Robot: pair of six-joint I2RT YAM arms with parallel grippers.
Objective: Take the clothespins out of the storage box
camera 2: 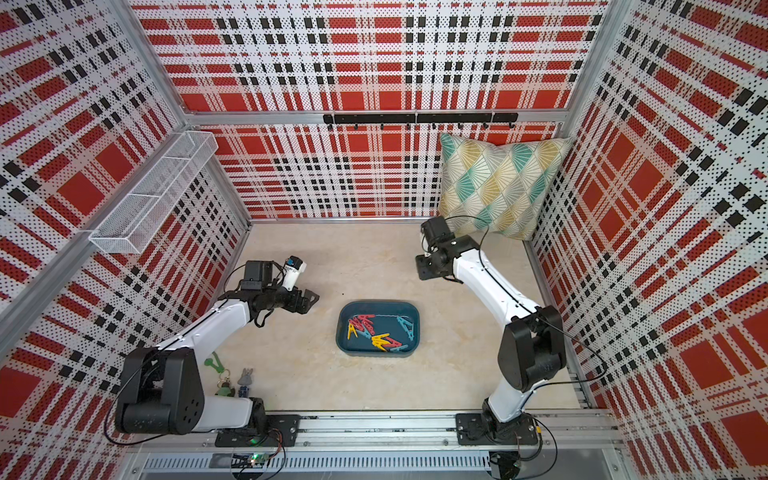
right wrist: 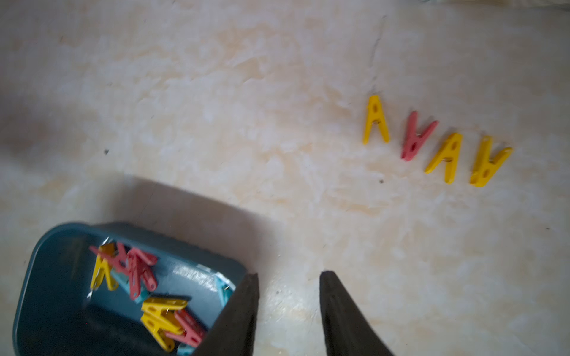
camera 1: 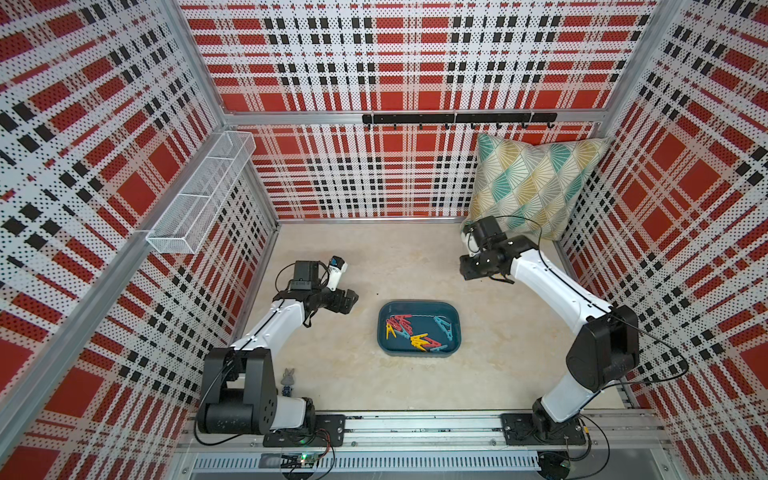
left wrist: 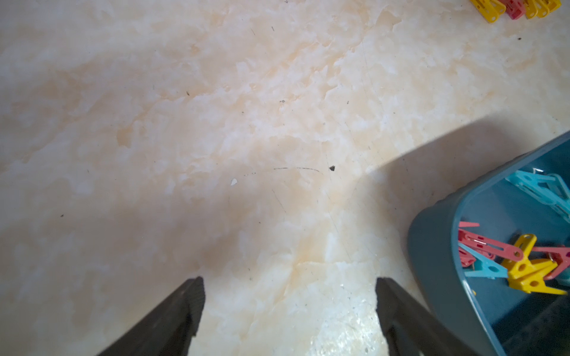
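The dark teal storage box (camera 1: 381,345) stands on the front middle of the table. Red, yellow and blue clothespins lie jumbled inside it, among them a yellow clothespin (right wrist: 159,320). Outside the box, a row of several clothespins rests on the table: a yellow one (right wrist: 374,120) at one end, then a red clothespin (right wrist: 413,137) and more yellow. My right arm covers that row in the top views. My right gripper is open and empty, high above the table beyond the box's right rear corner. Left of the box, my left gripper hovers open, also empty.
A patterned pillow (camera 1: 536,184) leans in the back right corner. A wire basket (camera 1: 200,196) hangs on the left wall. Small keychain-like items (camera 2: 224,384) lie by the left arm's base. Bare table surrounds the box.
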